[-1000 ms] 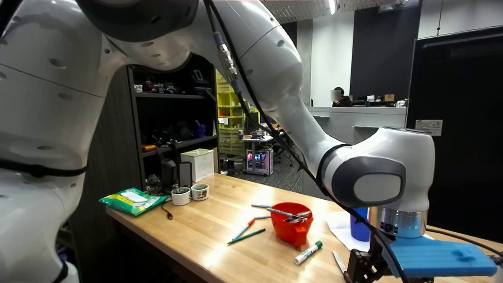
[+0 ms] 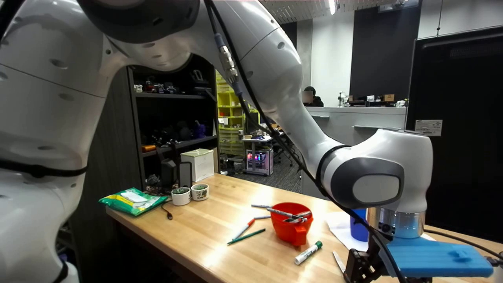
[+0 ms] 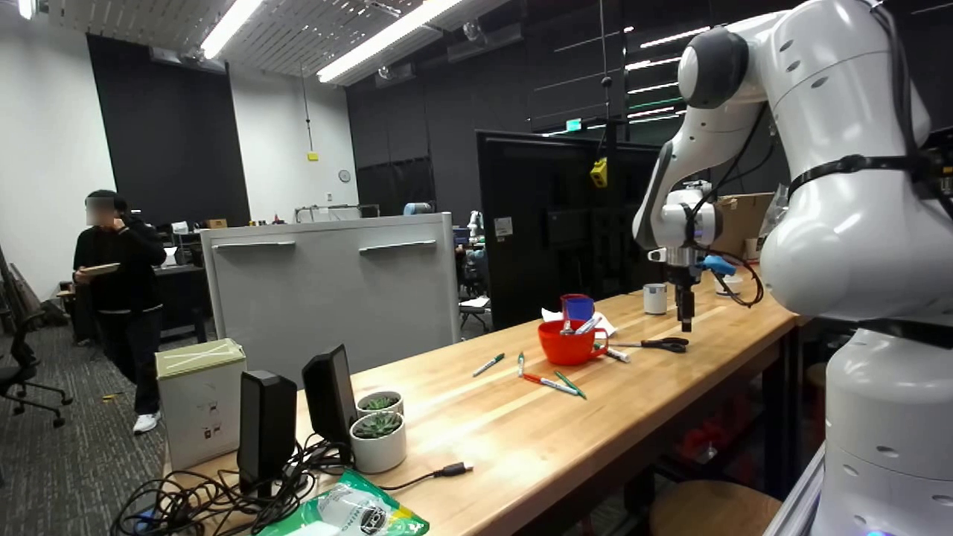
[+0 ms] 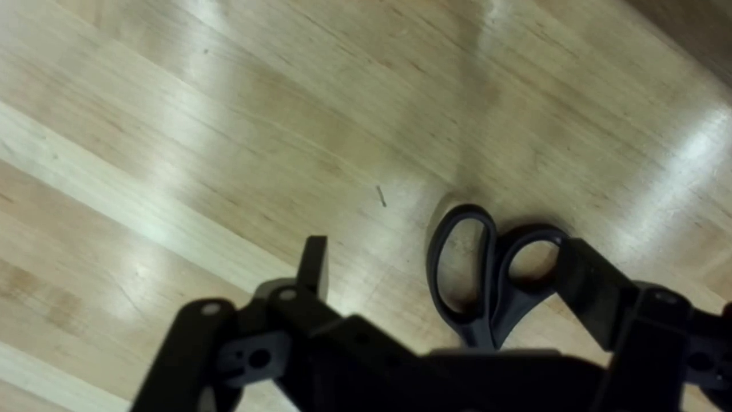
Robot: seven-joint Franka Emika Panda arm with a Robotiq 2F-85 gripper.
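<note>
Black-handled scissors [image 4: 488, 288] lie on the wooden table, their blades hidden under the gripper body in the wrist view. My gripper stands open above them. Its right finger [image 4: 593, 292] overlaps the edge of one handle loop in that view, while the left finger [image 4: 313, 266] is well to the side over bare wood. In exterior view 2 the gripper [image 3: 686, 325] points down close to the scissors' handles [image 3: 666, 345]. Only the blade [image 2: 339, 261] shows in exterior view 1, where the fingertips are out of frame.
A red cup [image 2: 287, 233] holds several markers, with more markers around it, including a green-capped one [image 2: 309, 252]. Behind it stands a blue cup [image 2: 359, 228]. A white can [image 3: 654, 299] is beyond the gripper. Bare table lies toward the potted plants [image 3: 379, 442].
My arm's wrist has shifted very slightly left and down in exterior view 1. The person in the background has moved left. Cups and markers have stayed put.
</note>
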